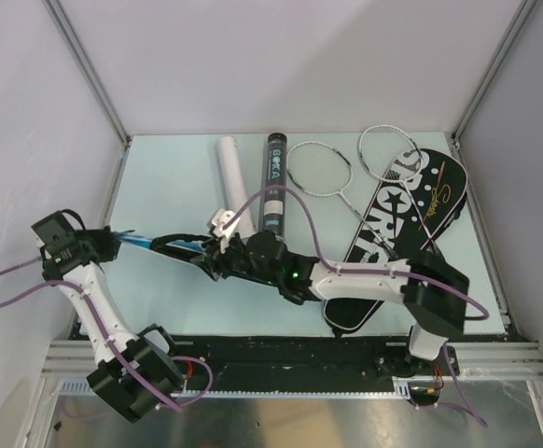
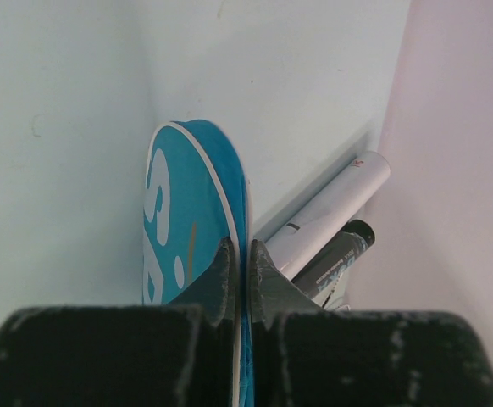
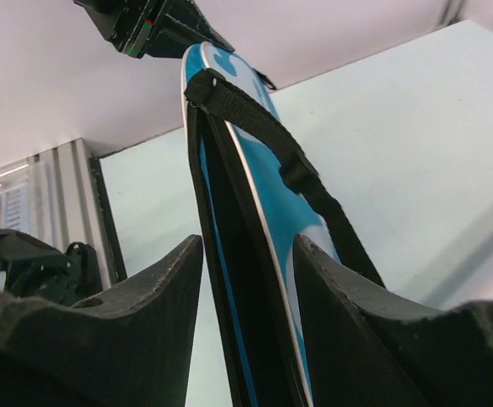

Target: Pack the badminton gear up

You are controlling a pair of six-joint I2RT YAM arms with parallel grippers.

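Observation:
A long blue bag [image 1: 139, 240] with white lettering and black edging stretches between my two arms on the left. My left gripper is shut on its rounded end, pinching the edge. In the right wrist view the bag [image 3: 268, 174] stands on its side; its dark, black-edged slot faces up and a black strap [image 3: 259, 114] crosses its top. My right gripper is open, one finger either side of the bag's upper edges. From above, the right gripper [image 1: 208, 256] hides part of the bag, and the right arm covers its far end.
A white tube [image 1: 230, 177] and a black BOKA tube [image 1: 275, 168] lie behind the right arm. Two rackets [image 1: 320, 146] [image 1: 393, 129] lie on the right, handles across a black racket bag [image 1: 437, 196]. The table's back left is clear.

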